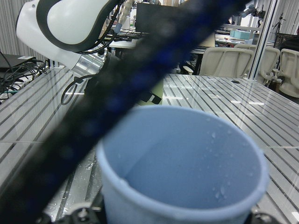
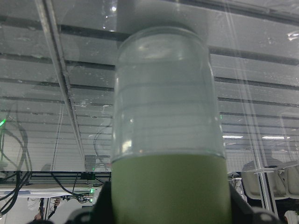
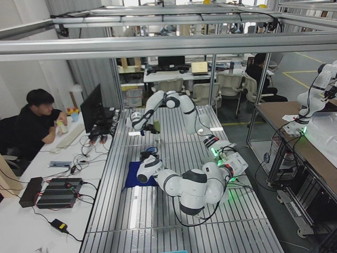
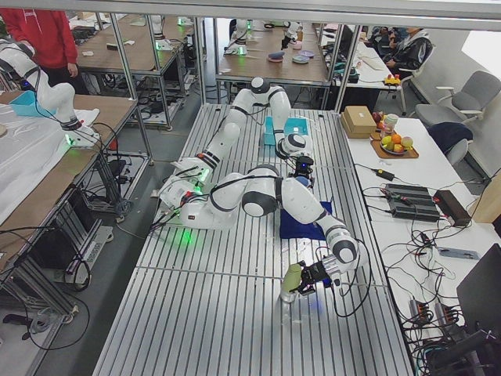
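A light blue cup (image 1: 182, 168), wet with drops, fills the lower left wrist view, held by my left gripper (image 3: 147, 157) above the dark blue cloth (image 4: 301, 227); its fingers are largely hidden behind the cup. A bottle (image 2: 166, 107) with a clear lower part and olive-green band fills the right wrist view, upright over the slatted metal table (image 4: 196, 329). My right gripper (image 4: 301, 276) is at the bottle's green part (image 4: 291, 276), shut on it.
A light blue bin (image 4: 296, 125) stands at the table's far end in the camera right view. Cables and black boxes lie on the side desk (image 3: 31, 226). The slatted table around the bottle is largely clear.
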